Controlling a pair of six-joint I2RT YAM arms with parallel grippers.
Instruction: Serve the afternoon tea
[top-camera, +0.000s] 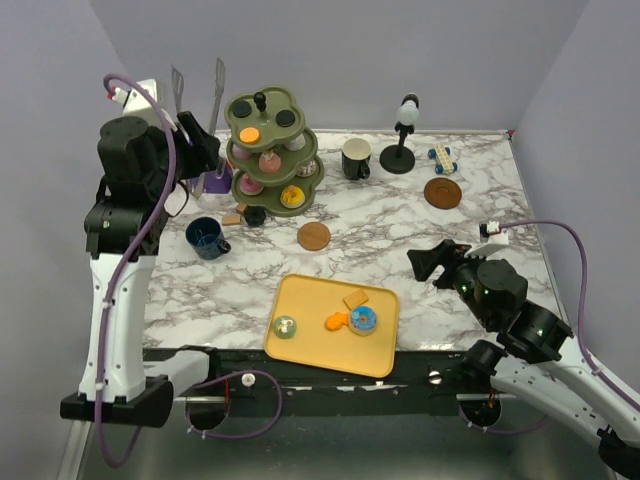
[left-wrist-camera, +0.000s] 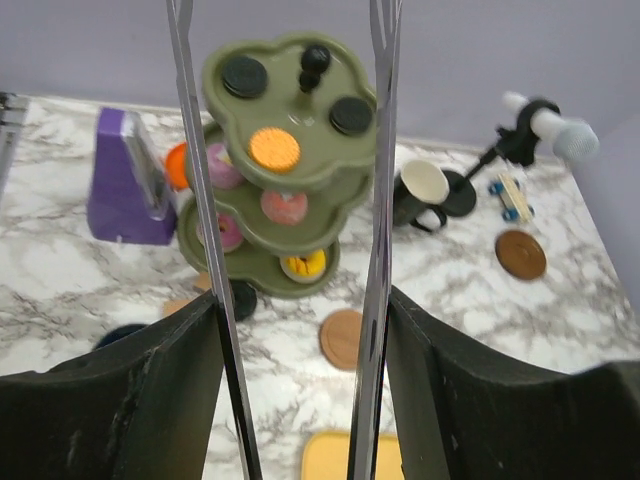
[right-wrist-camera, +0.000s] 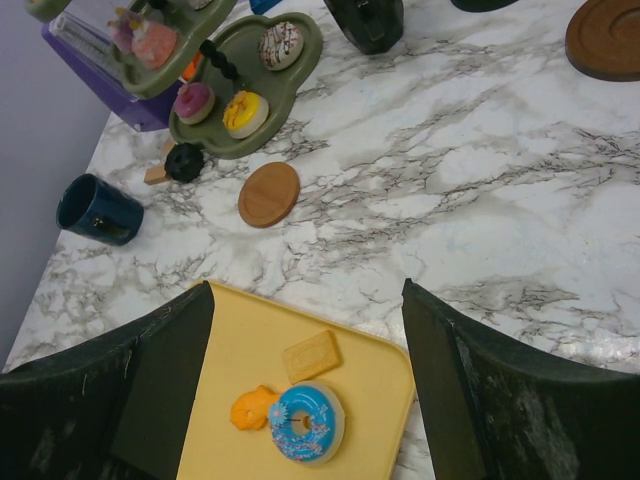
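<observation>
My left gripper (top-camera: 200, 135) is raised high at the upper left, holding upright two long metal blades (left-wrist-camera: 210, 250), tongs-like, which stand apart in the left wrist view with nothing between them. The green three-tier stand (top-camera: 275, 140) carries pink, yellow and orange treats beside a purple holder (left-wrist-camera: 130, 190). A yellow tray (top-camera: 300, 350) holds a blue donut (top-camera: 362, 320), an orange piece, a biscuit and a green item. My right gripper (top-camera: 430, 260) is open and empty above the table's right side.
A blue mug (top-camera: 208, 238), black mug (top-camera: 356, 158), lamp (top-camera: 398, 150), toy car (top-camera: 443, 158) and coasters (top-camera: 313, 236) stand around. The centre-right marble is clear.
</observation>
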